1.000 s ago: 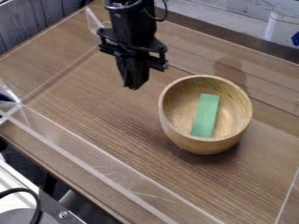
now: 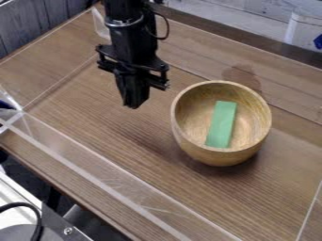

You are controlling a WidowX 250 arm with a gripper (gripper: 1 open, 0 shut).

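The black robot arm hangs from the top of the camera view, with its gripper (image 2: 131,94) low over the bare wood left of a round wooden bowl (image 2: 191,132). The gripper appears shut, with nothing visible between its fingers. A green rectangular piece (image 2: 221,124) lies inside the bowl.
The wooden table (image 2: 88,141) is clear to the left of and below the bowl. A clear object (image 2: 100,21) stands behind the arm at the top. Black cables and white items lie at the lower left edge.
The arm and gripper have moved left and slightly down, a little farther from the bowl. The bowl and green piece have not moved.
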